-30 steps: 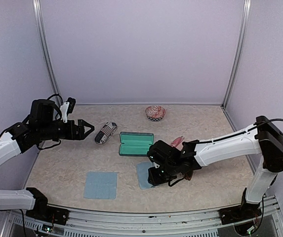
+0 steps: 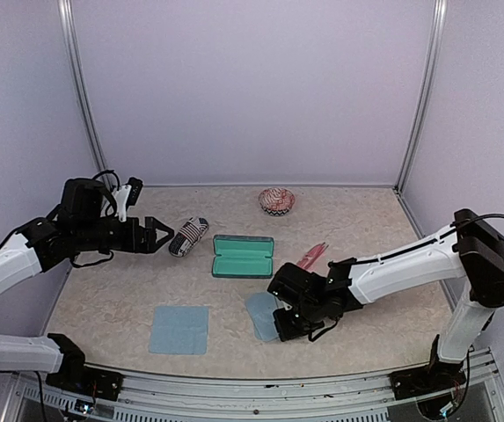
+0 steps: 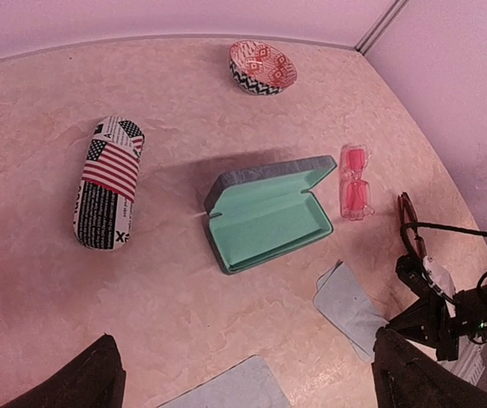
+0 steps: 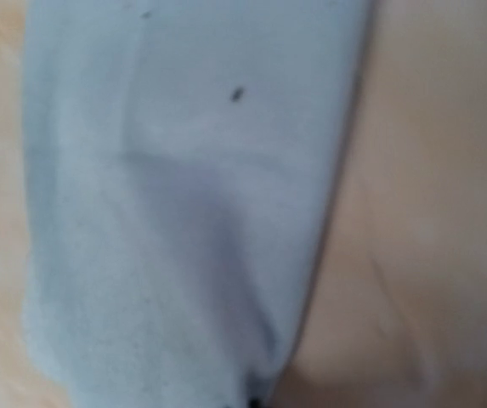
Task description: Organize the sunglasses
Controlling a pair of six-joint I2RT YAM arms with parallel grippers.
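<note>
Pink sunglasses (image 3: 355, 183) lie to the right of the open green case (image 2: 243, 265). Dark brown-red glasses (image 3: 407, 211) show partly behind the right arm in the left wrist view. My right gripper (image 2: 285, 327) is low at the folded blue-grey cloth (image 2: 262, 316), shut on its edge. In the right wrist view this cloth (image 4: 184, 110) creases toward the dark fingertip at the bottom edge; the rest of the fingers is out of view. My left gripper (image 2: 162, 236) hangs open and empty over the left side, beside the flag-patterned case (image 3: 111, 183).
A second blue-grey cloth (image 2: 179, 330) lies flat at the front left. At the back stands a red patterned bowl (image 2: 276, 200). Free table surrounds the bowl, and bare room separates the two cloths.
The folded cloth has slid and turned slightly with the right gripper, toward the front right. My left arm has shifted slightly to the right. The cases, bowl and other cloth stay put.
</note>
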